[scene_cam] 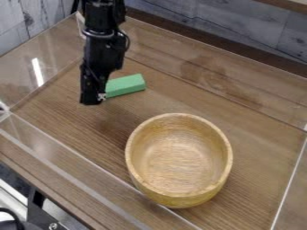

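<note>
The black robot arm hangs from the top left, its gripper [96, 95] low over the table, just left of a green block [126, 86]. The fingers look shut, with nothing visible between them; whether they touch the block is unclear. A round yellow wooden bowl [179, 191] stands in the lower right, apart from the block.
The wooden table [228, 99] is clear to the right of the block and above the bowl. Its left side, near the pale edge and corrugated wall, is also bare.
</note>
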